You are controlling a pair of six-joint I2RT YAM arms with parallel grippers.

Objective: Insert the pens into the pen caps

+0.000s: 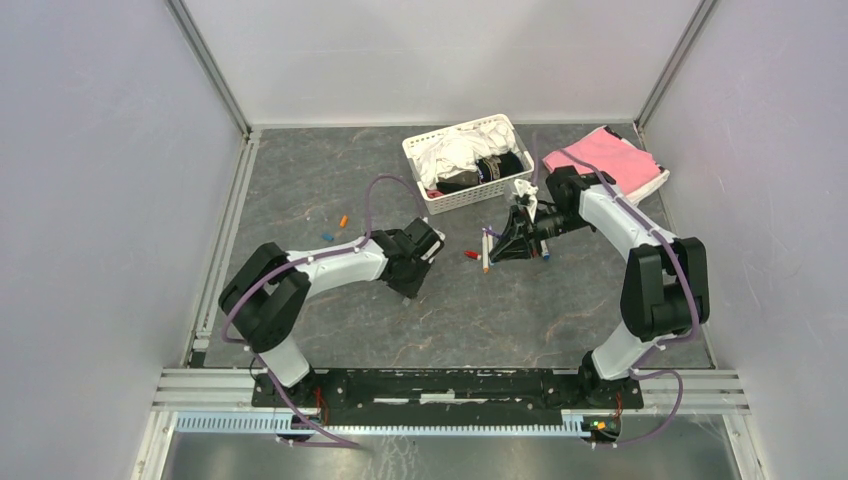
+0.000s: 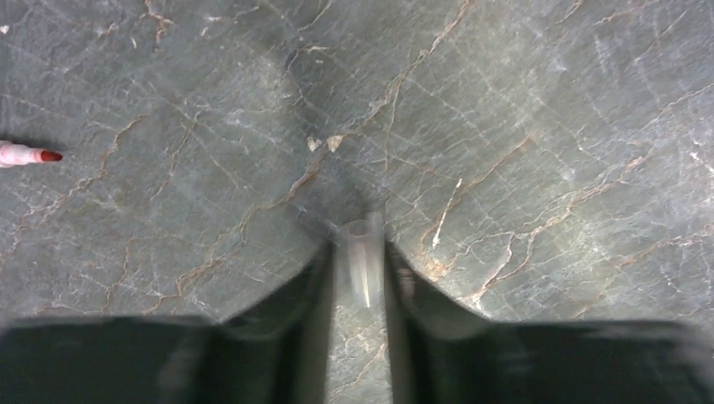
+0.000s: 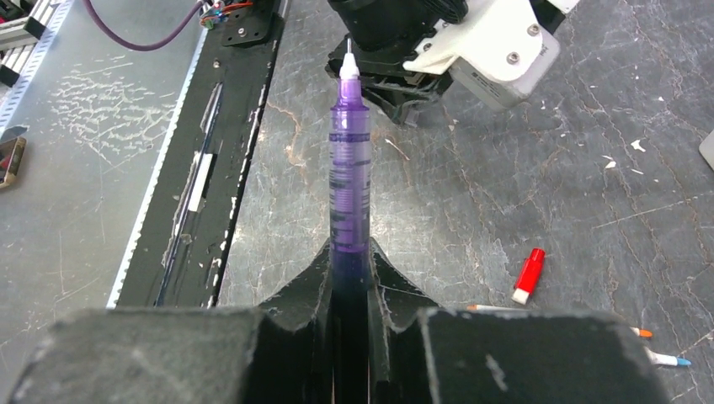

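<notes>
My right gripper [image 1: 503,247] is shut on a purple pen [image 3: 349,185], which stands tip up between the fingers in the right wrist view. My left gripper is low over the table, fingers part open around a clear cap [image 2: 363,261]; blur hides whether they touch it. A red cap [image 3: 529,273] lies near white markers [image 1: 485,255] below the right gripper. A red-tipped marker [image 2: 25,155] shows at the left edge of the left wrist view.
A white basket [image 1: 420,145] of cloths stands at the back, with a pink cloth [image 1: 595,160] at back right. Small orange [image 1: 344,222] and blue [image 1: 327,236] caps lie on the left. The front middle of the table is open.
</notes>
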